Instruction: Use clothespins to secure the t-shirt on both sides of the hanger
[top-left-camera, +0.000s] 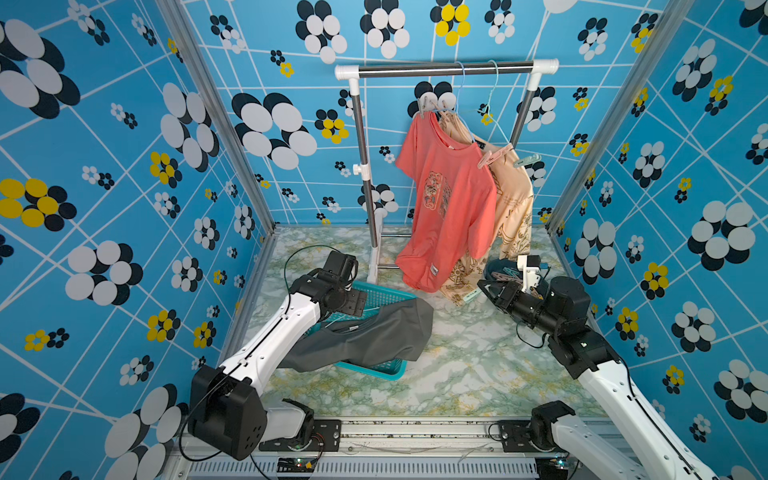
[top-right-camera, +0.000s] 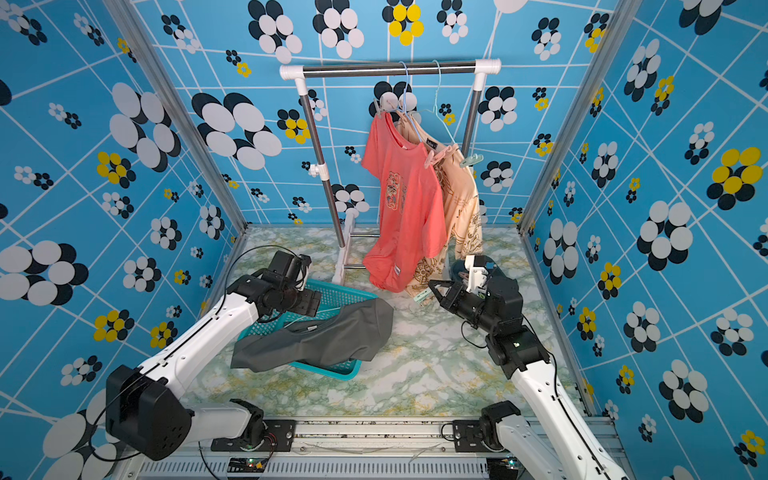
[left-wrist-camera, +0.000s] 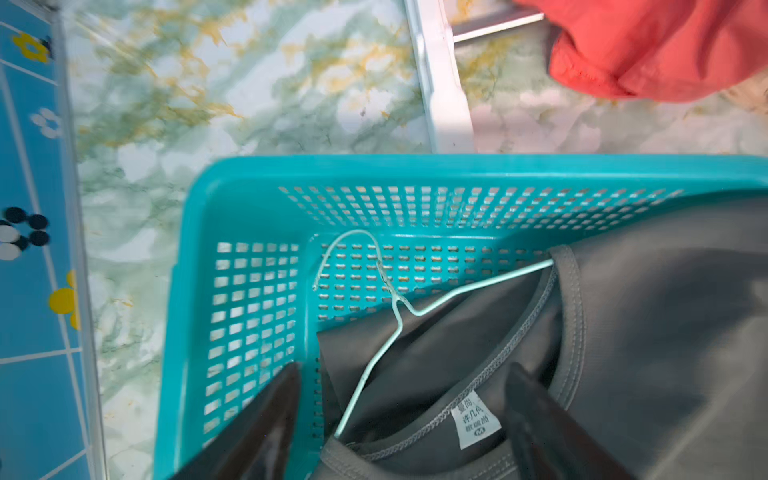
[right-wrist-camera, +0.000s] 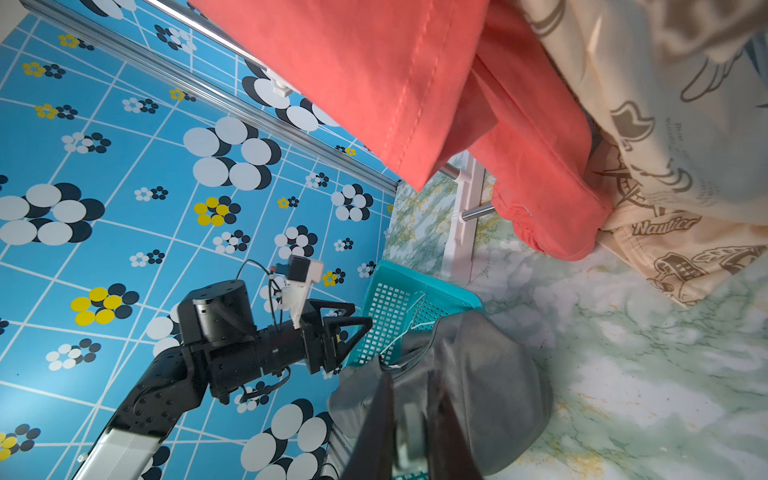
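A dark grey t-shirt (left-wrist-camera: 672, 320) lies loosely in and over the teal basket. Its pale green wire hanger (left-wrist-camera: 464, 292) runs inside the neck, with hook and neck wires showing; the hanger's ends are under the cloth. My left gripper stands open above the collar, its blurred fingers apart and nothing gripped between them. To the right, my right gripper (top-left-camera: 483, 288) is shut on a pale green clothespin (top-left-camera: 472, 295), which also shows as a pale clothespin (right-wrist-camera: 411, 440) between the fingers in the right wrist view.
Beyond the basket (left-wrist-camera: 448, 166), a rack (top-left-camera: 448, 70) bears a coral shirt (top-left-camera: 452, 204) and a beige patterned garment (top-left-camera: 512, 192), with clothespins at the shoulders. A dark bowl of clothespins (top-left-camera: 499, 268) is partly behind my right gripper. The front right floor is clear.
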